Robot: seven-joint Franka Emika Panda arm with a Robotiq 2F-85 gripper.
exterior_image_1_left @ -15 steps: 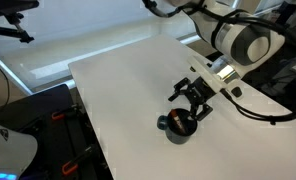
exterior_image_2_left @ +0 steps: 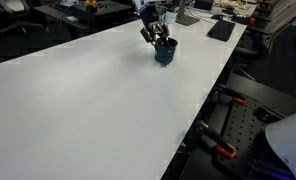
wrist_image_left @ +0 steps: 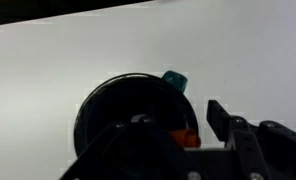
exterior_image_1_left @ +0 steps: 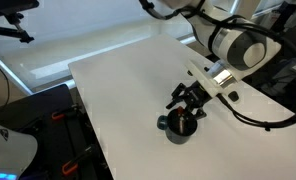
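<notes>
A dark mug (exterior_image_1_left: 178,134) stands upright on the white table, its teal handle (wrist_image_left: 175,80) visible in the wrist view. Inside it, by the rim, is a small orange-red object (wrist_image_left: 185,138), mostly hidden by the gripper. My gripper (exterior_image_1_left: 186,110) is right over the mug's mouth. In the wrist view one black finger (wrist_image_left: 140,132) lies across the mug's opening and the other (wrist_image_left: 220,118) is past the rim, with a gap between them. The orange-red object shows in that gap; no grip on it can be made out. Exterior view 2 shows the mug (exterior_image_2_left: 165,52) beneath the gripper.
Most of the white table (exterior_image_1_left: 128,75) around the mug is clear. A black cable (exterior_image_1_left: 253,122) loops from the arm close to the tabletop. In exterior view 2, dark equipment (exterior_image_2_left: 238,120) stands beyond the table's right edge.
The gripper has come slightly lower over the mug and shifted a little. Less of the orange-red object shows now. The mug has stayed in place.
</notes>
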